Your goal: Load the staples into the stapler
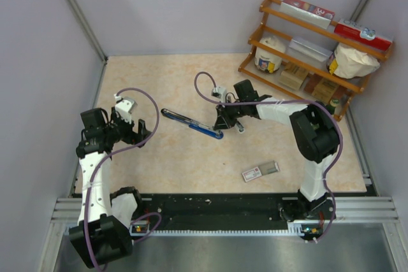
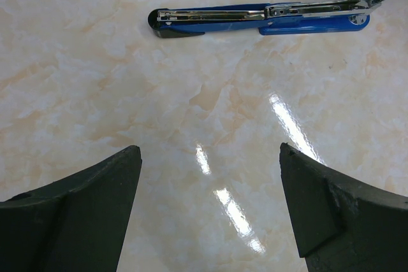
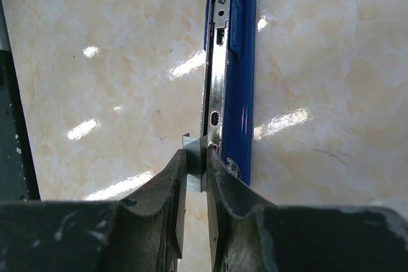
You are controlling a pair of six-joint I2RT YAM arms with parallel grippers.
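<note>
The blue stapler (image 1: 203,127) lies spread out flat on the table, its metal channel (image 3: 217,87) facing up. Shut on a short strip of staples (image 3: 194,148), my right gripper is at the stapler's blue end. In the right wrist view the strip stands beside the end of the channel, overlapping its edge; whether it touches the metal I cannot tell. My left gripper is open at the table's left side, away from the stapler, with only bare tabletop between its fingers. The stapler crosses the top of the left wrist view.
A staple box (image 1: 260,171) lies at the front right of the table. A wooden rack (image 1: 312,62) with boxes and tubs stands at the back right. Between my left gripper and the stapler the tabletop is clear.
</note>
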